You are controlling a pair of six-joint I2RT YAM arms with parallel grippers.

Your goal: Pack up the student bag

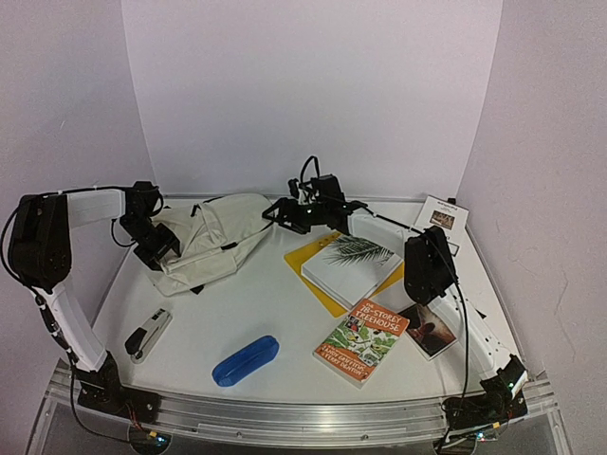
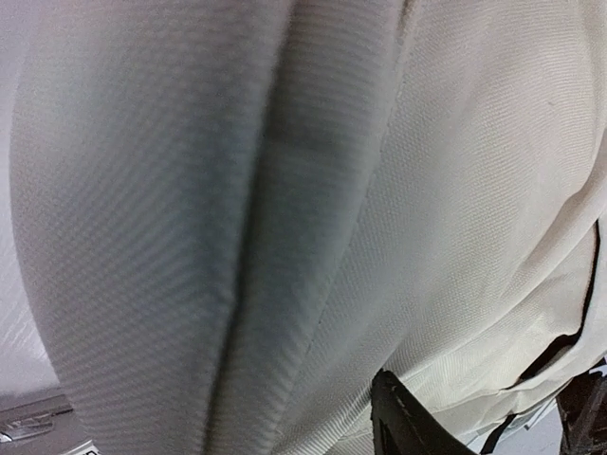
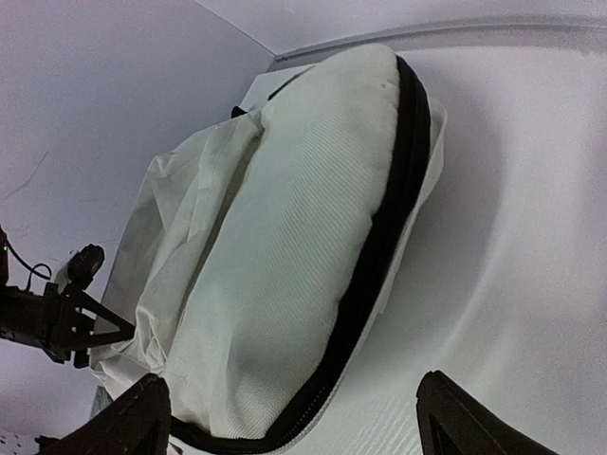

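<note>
The cream student bag [image 1: 216,242] lies at the back left of the table, its dark zipper edge [image 3: 356,303] facing right in the right wrist view. My left gripper [image 1: 163,254] is at the bag's left end. Cream fabric nearly fills the left wrist view and only one dark finger [image 2: 403,417] shows against it, so its grip is hidden. At the bag's right upper edge is my right gripper, its fingers wide apart, the left one close by the zipper. A blue pencil case [image 1: 246,360], an orange treehouse book [image 1: 362,341] and a grey-and-black stapler-like object [image 1: 148,336] lie in front.
A white book with a palm leaf [image 1: 351,268] rests on a yellow folder [image 1: 302,256] right of centre. A dark-covered book [image 1: 430,332] and a white booklet [image 1: 443,218] lie farther right. Bare table separates the bag from the pencil case.
</note>
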